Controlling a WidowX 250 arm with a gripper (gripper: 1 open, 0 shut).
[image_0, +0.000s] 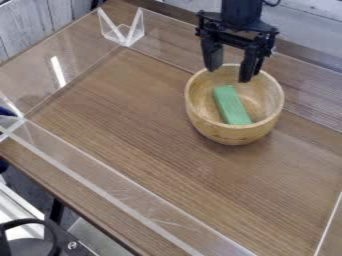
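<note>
A light wooden bowl (207, 122) sits right of the middle of the wooden table, with a long green block (229, 106) lying inside it. My black gripper (230, 70) is over the back rim of the bowl, its two fingers pointing down and spread apart, open, with nothing seen between them.
A clear bracket-like plastic piece (122, 30) stands at the back left. The table (120, 150) is bare to the left and front of the bowl. A black object (27, 240) is at the lower left, off the table's edge.
</note>
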